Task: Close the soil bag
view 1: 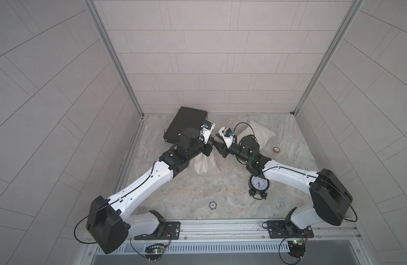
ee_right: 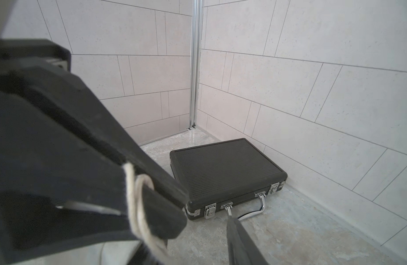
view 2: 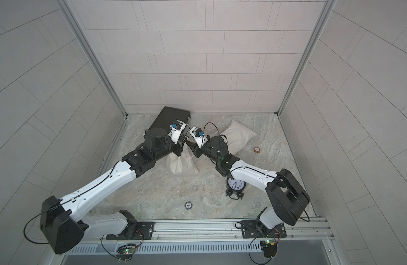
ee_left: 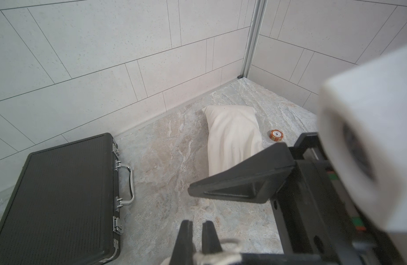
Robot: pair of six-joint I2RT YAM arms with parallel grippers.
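A cream cloth soil bag (view 1: pixel 205 163) stands in mid-table below my left gripper (view 1: pixel 211 144). The left fingers sit close together, shut on the bag's white cord (ee_left: pixel 219 258). From the right wrist, this cord (ee_right: pixel 137 207) shows looped around a left fingertip and trailing downward. My right gripper (view 1: pixel 217 146) is just beside the left one, its fingers (ee_right: pixel 241 243) apart. The cord's lower end passes near them, but nothing is clearly gripped there. The bag's mouth is hidden behind the grippers.
A black briefcase (view 1: pixel 187 121) lies at the back left. Behind the right arm rests a second cream bag (view 1: pixel 261 132), with an orange chip (view 1: pixel 276 149) nearby. A black alarm clock (view 1: pixel 259 183) and a dark chip (view 1: pixel 212 205) are nearer the front.
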